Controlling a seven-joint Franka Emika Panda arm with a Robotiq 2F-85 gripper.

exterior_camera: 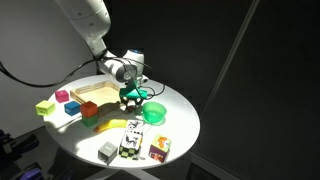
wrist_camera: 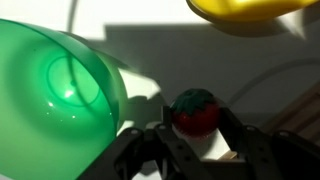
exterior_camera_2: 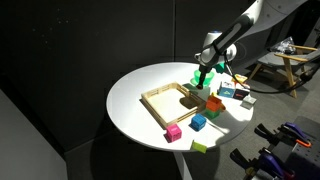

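Note:
In the wrist view, a small round red object with a dark green top (wrist_camera: pixel 196 114), like a toy strawberry or tomato, sits between the fingertips of my gripper, which is shut on it. A green bowl (wrist_camera: pixel 100 75) fills the left of that view, right beside the held object and not beneath it. From the first exterior side, the gripper (exterior_camera: pixel 132 98) is low over the round table, just left of the green bowl (exterior_camera: pixel 154 117); the red object is too small to make out clearly there.
A yellow banana-like object (exterior_camera: pixel 111 125) lies in front of the gripper. To the left is a shallow wooden tray (exterior_camera_2: pixel 172 104). An orange block (exterior_camera: pixel 89 109), a blue block (exterior_camera: pixel 72 108) and several printed boxes crowd the near side. The table's right rear is clear.

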